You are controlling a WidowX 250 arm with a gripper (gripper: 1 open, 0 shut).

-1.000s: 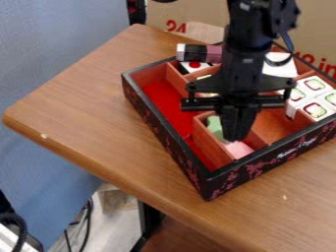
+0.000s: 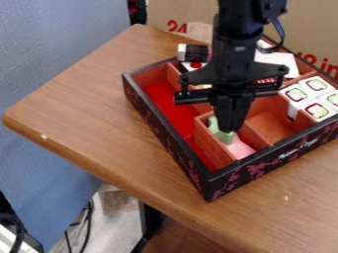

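Observation:
My black gripper (image 2: pixel 227 115) points down into a black, red-lined box (image 2: pixel 157 117) with floral trim. Its tips are at a front compartment holding a small pale green piece (image 2: pixel 219 132) and a pink base (image 2: pixel 239 149). Whether the fingers are open or closed on the green piece cannot be made out. White tiles with green and red squares (image 2: pixel 313 96) fill the right compartment, and more white pieces lie at the back, partly hidden by the arm.
The wooden table (image 2: pixel 79 119) is clear to the left of the box. A cardboard box (image 2: pixel 185 15) stands behind. The table's left edge drops to the floor.
Since a second ago my gripper has shifted slightly, uncovering a little more of the front compartment. Little differs from a second ago.

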